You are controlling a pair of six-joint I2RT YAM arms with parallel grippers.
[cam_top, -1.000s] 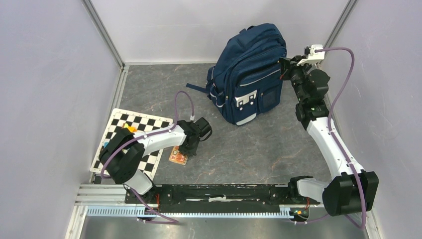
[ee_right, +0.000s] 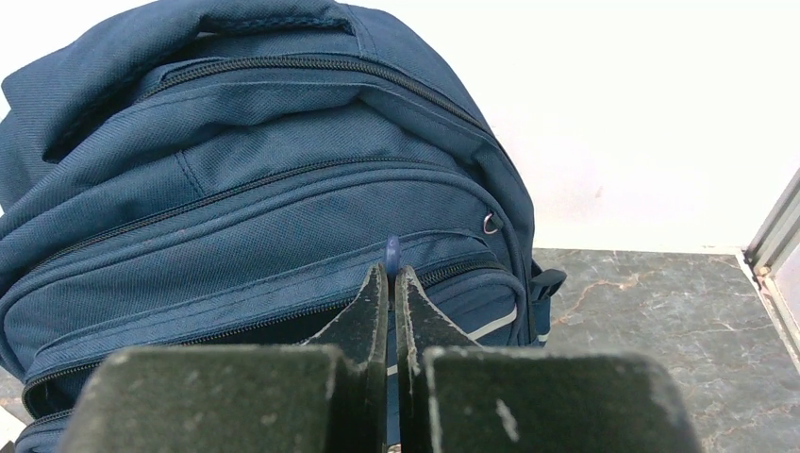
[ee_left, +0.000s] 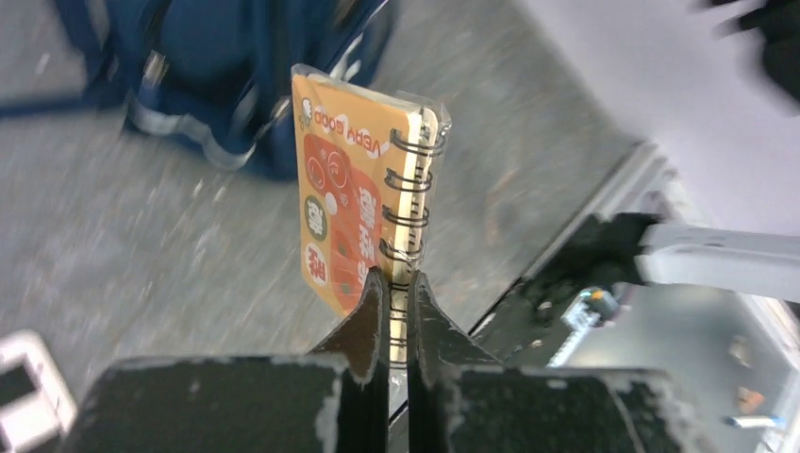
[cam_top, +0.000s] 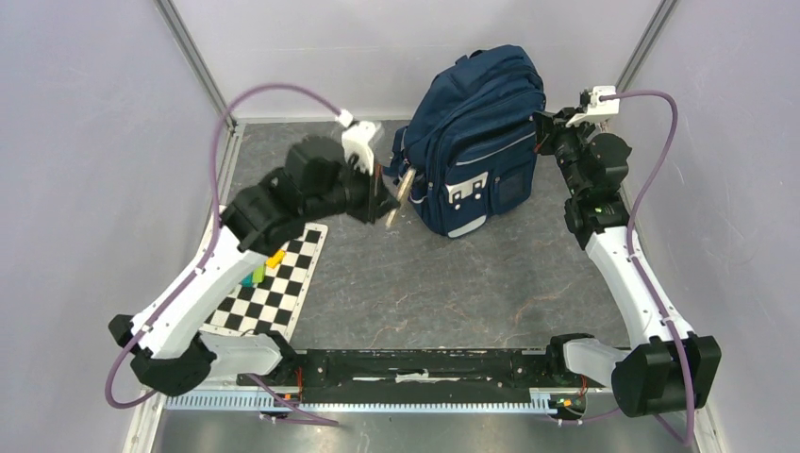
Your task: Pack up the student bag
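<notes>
An orange spiral-bound notebook [ee_left: 338,179] with "VERY GOOD" on its cover stands upright in my left gripper, which is shut on its coil edge. From above, the notebook [cam_top: 401,196] is seen edge-on, raised in front of the bag's left side. The dark blue student bag [cam_top: 476,142] leans at the back of the table, its front pocket facing forward. At the bag's upper right, my right gripper [cam_top: 541,132] is shut. A thin dark-blue bit shows at its fingertips [ee_right: 404,283]; whether it is gripped is unclear. Below them a zipped pocket [ee_right: 264,330] gapes partly.
A black-and-white checkered board [cam_top: 302,269] lies at the left, partly under my left arm, with small yellow and green pieces [cam_top: 267,267] on it. Bare grey tabletop [cam_top: 443,293] stretches across the middle and front. White walls close in the sides and back.
The left arm has raised the notebook from the table beside the board and carried it up and back towards the bag. The right arm and bag have barely shifted.
</notes>
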